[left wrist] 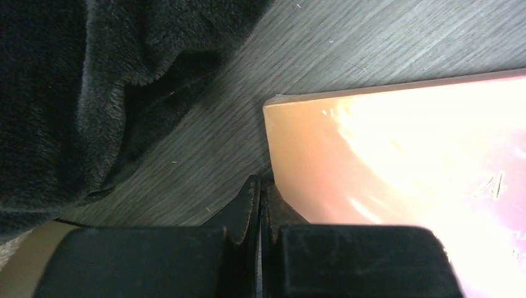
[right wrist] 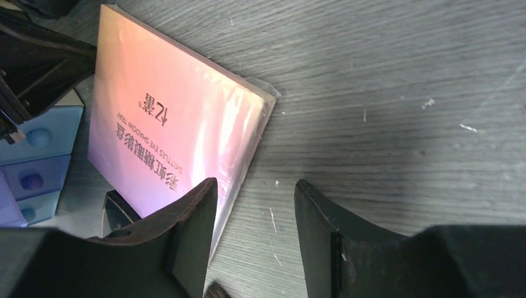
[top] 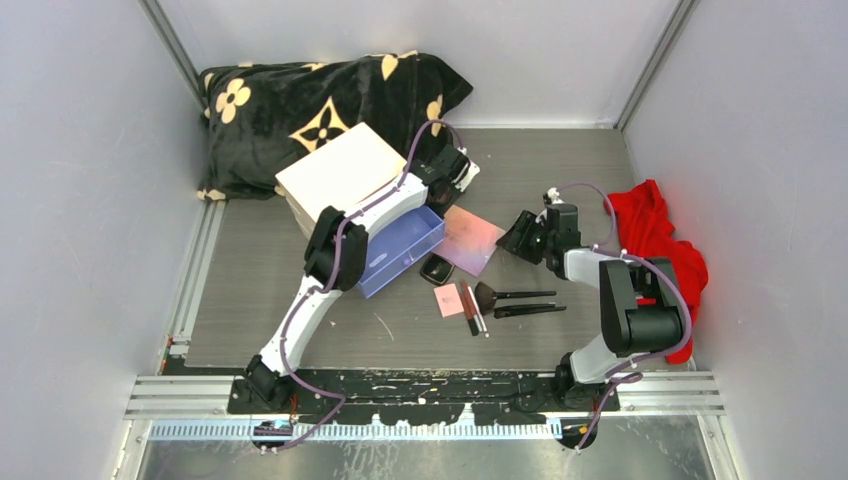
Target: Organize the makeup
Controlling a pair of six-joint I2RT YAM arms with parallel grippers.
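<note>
A flat pink-and-orange palette point(top: 470, 239) lies on the floor beside the pulled-out blue drawer point(top: 403, 242) of a cream box point(top: 340, 172). In the left wrist view my left gripper is shut at the palette's point(left wrist: 372, 149) near corner, with nothing visible between its fingers. On the palette's other side, my right gripper is part open; bare floor and an edge of the palette point(right wrist: 161, 118) show beyond its fingers point(right wrist: 205, 192). A small black compact point(top: 437, 268), a pink square point(top: 449, 300), slim pencils point(top: 472, 308) and dark brushes point(top: 520, 296) lie nearer the front.
A dark patterned pillow point(top: 330, 115) leans behind the box. Red cloth point(top: 650, 230) is bunched at the right, beside my right arm. Bare floor point(top: 540, 165) stretches across the back right and the front left.
</note>
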